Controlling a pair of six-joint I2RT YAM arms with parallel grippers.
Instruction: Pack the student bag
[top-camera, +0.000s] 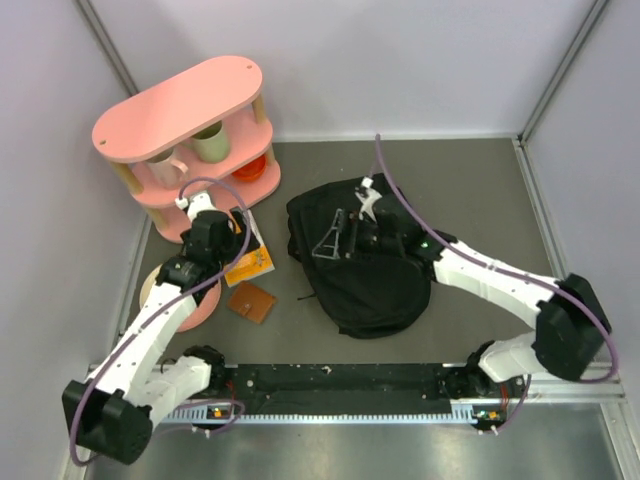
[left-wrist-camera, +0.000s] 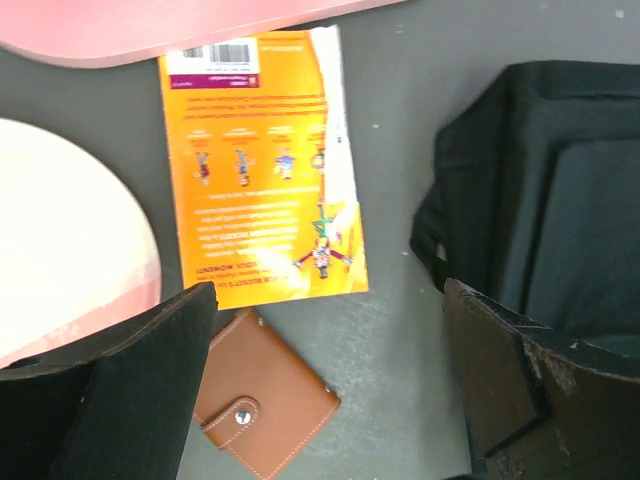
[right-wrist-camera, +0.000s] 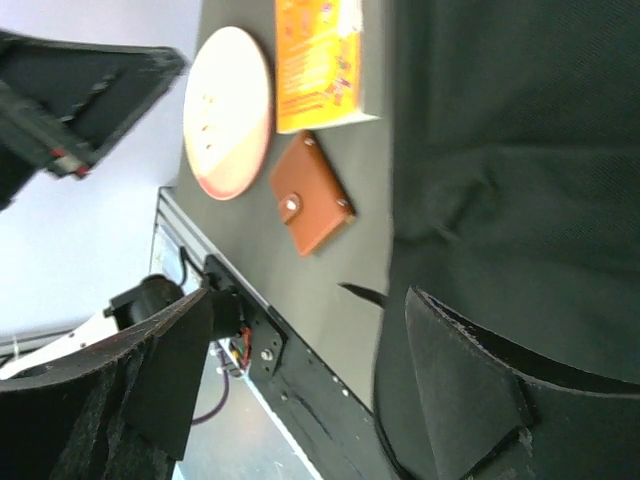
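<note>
A black bag (top-camera: 365, 290) lies flat in the middle of the table. To its left, an orange book (left-wrist-camera: 255, 170) with a white strip lies flat, its far end close to the pink shelf. Nearer the front is a brown wallet with a snap (left-wrist-camera: 262, 400). My left gripper (top-camera: 240, 232) is open above the book and wallet, its fingers (left-wrist-camera: 130, 385) apart with nothing held. Over the bag's upper part hovers my right gripper (top-camera: 335, 240), also open and empty; in the right wrist view its fingers (right-wrist-camera: 480, 400) are spread.
A pink shelf (top-camera: 180, 100) with cups and a red-orange bowl (top-camera: 250, 170) stands at the back left. Beside the book lies a round plate (left-wrist-camera: 60, 230), partly under the left arm. The table's right side (top-camera: 490, 200) is clear.
</note>
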